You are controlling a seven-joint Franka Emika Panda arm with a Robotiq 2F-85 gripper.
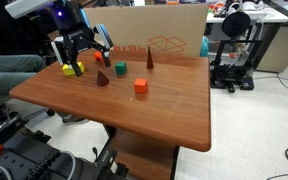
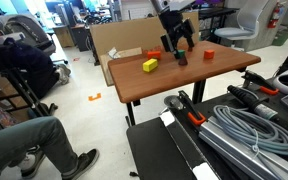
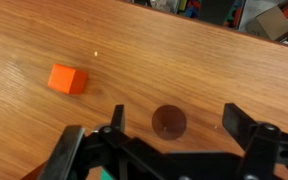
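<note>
A dark brown cone [image 1: 102, 79] stands on the wooden table [image 1: 174, 115]. My gripper [image 1: 93, 66] hangs over the table close above the cone, its fingers spread wide. In the wrist view the cone [image 3: 169, 122] shows from above as a round brown shape in the gap between the two fingers, touching neither. Nothing is held. A yellow block [image 1: 73, 70] lies at the table's left, partly covered by a finger in exterior view 1. From exterior view 2 the arm and gripper [image 2: 179, 62] hide part of the table.
An orange cube [image 1: 141, 86] sits right of the cone, and a green block [image 1: 121, 66] behind it. Farther back are a second brown cone [image 1: 150, 58] and an orange block [image 1: 102, 57]. The table's right side is clear. A cardboard panel [image 1: 184, 22] borders the back edge.
</note>
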